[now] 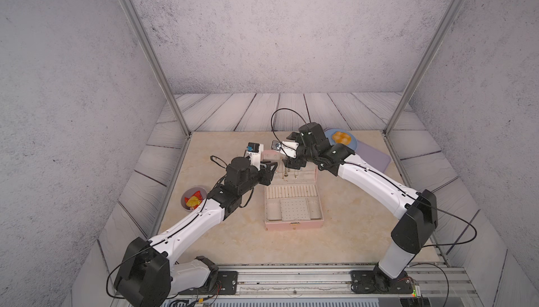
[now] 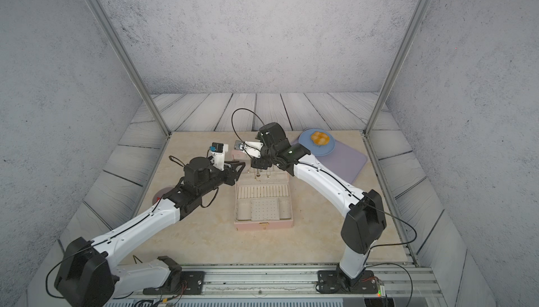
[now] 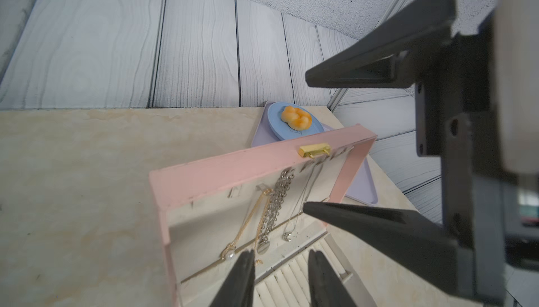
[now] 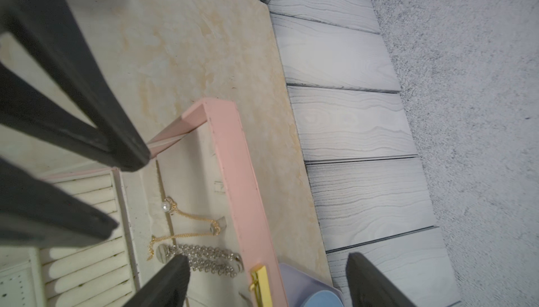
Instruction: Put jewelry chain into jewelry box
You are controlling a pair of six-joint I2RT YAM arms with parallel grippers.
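In the left wrist view a gold chain [image 3: 247, 220] with a pearl hangs inside the raised lid of the pink jewelry box [image 3: 247, 164]. Beside it hang a thicker silver chain [image 3: 275, 203] and a thin silver chain [image 3: 308, 186]. The right wrist view shows the gold chain [image 4: 193, 217] looped at a hook, its lower end along the lid's base. My left gripper is open and empty, in front of the lid and apart from the chains. My right gripper is open too, near the lid's upper edge, with nothing seen between its fingers.
A blue plate [image 1: 349, 143] with orange-yellow food lies on a lilac board [image 1: 373, 158] at the back right. On the left stands a bowl [image 1: 185, 201] with red and yellow items. Both grippers are close together over the lid; the front table area is clear.
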